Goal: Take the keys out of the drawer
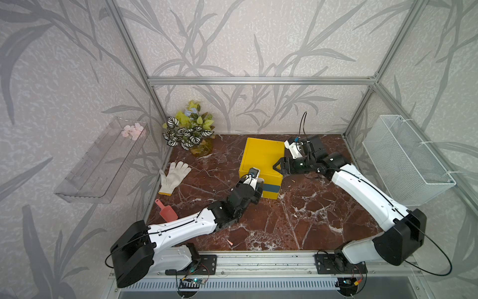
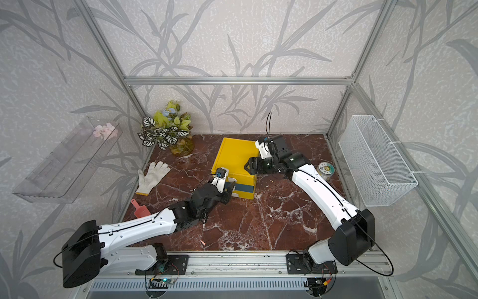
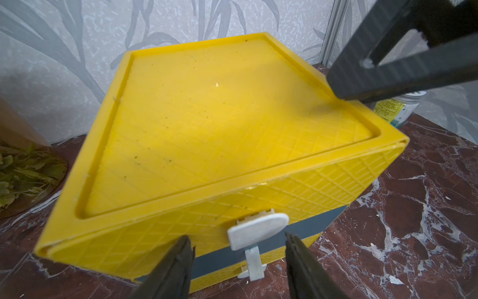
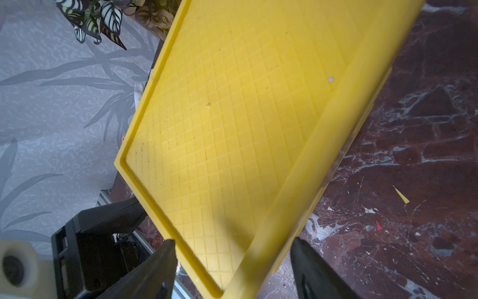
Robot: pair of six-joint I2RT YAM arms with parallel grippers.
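The yellow drawer box (image 1: 264, 152) sits at the middle back of the table, its drawer closed as far as I can see; no keys show. In the left wrist view a white handle (image 3: 256, 229) is on its front. My left gripper is at that front, open, a finger either side below the handle, not closed on it. My right gripper is over the box's right top rim (image 4: 308, 159), its fingers apart to either side of the rim; whether they touch it I cannot tell.
A plant (image 1: 189, 129) stands back left, with a glove (image 1: 174, 177) and red scoop (image 1: 167, 213) on the left. A jar (image 2: 325, 169) is at the right. Baskets hang on both walls (image 1: 104, 159). The front middle of the table is clear.
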